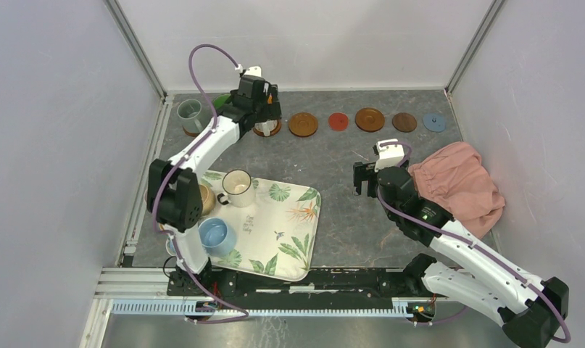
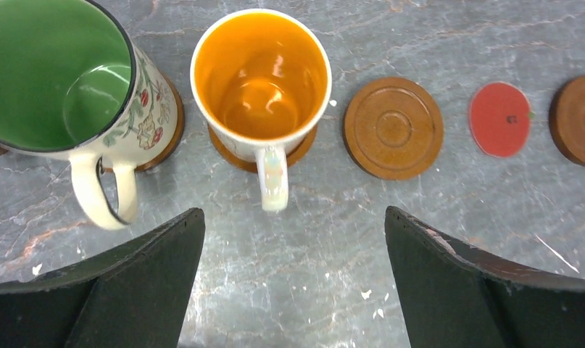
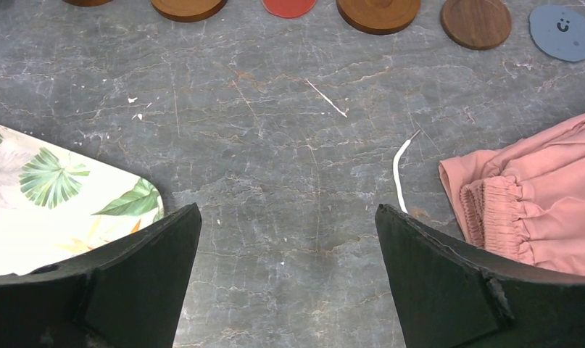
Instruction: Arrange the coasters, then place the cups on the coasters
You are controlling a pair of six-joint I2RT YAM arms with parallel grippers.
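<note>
An orange-lined white cup [image 2: 262, 80] stands upright on a brown wooden coaster [image 2: 304, 148], its handle pointing toward my left gripper. That gripper is open above and in front of the cup, with only bare table between its fingers. In the top view the left arm hides most of this cup. To its left, a green-lined mug [image 2: 64, 80] stands on a coaster of its own. My right gripper is open over empty grey table, well away from the cups.
Empty coasters, among them a brown one [image 1: 302, 125], a red one [image 1: 338, 122] and a blue one [image 1: 434, 122], line the back. A grey-green mug [image 1: 193, 114] stands at back left. More cups, including a blue one [image 1: 217, 237], crowd the floral tray [image 1: 275, 239]. Pink cloth [image 1: 459, 188] lies right.
</note>
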